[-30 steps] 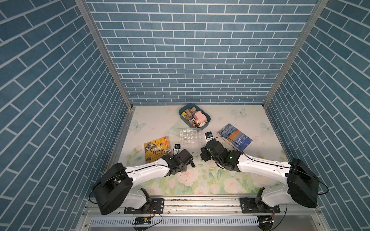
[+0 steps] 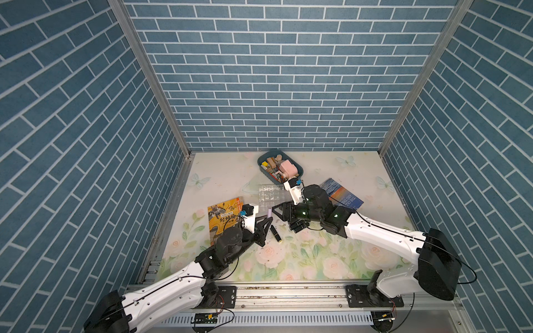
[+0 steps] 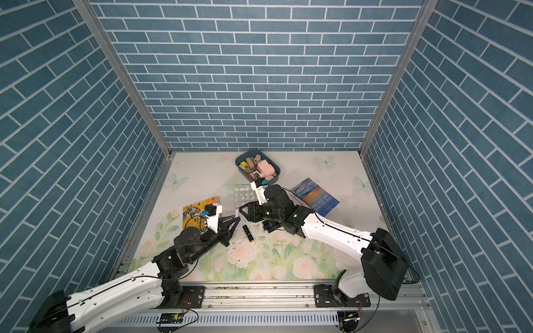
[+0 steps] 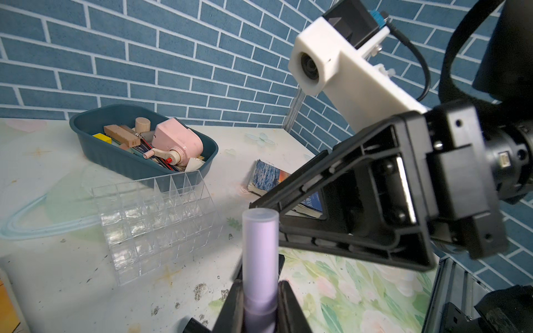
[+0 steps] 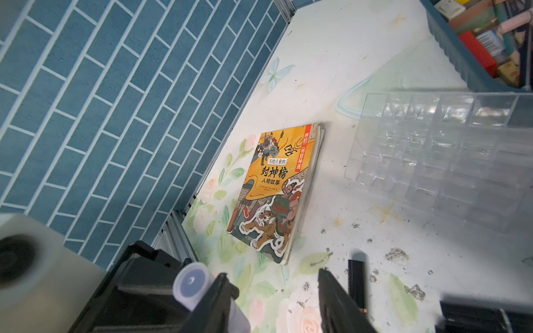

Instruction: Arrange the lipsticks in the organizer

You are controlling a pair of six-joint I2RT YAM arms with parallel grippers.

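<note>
A lilac lipstick tube (image 4: 260, 252) stands upright in my left gripper, which is shut on it. Just beside it is my right gripper (image 2: 280, 212), its fingers parted with nothing between them; in the right wrist view the tube's top (image 5: 191, 288) shows left of those fingers. The clear organizer (image 5: 422, 155) lies on the table behind both grippers, its visible compartments apparently empty. A black tube (image 5: 356, 283) lies on the table below, and more black items (image 2: 297, 226) sit partly under the right arm.
A dark teal basket (image 2: 280, 155) full of oddments stands behind the organizer. An orange book (image 2: 222, 216) lies on the left, a blue book (image 2: 341, 197) on the right. The back corners of the table are clear.
Over the last second both grippers have risen and turned toward each other.
</note>
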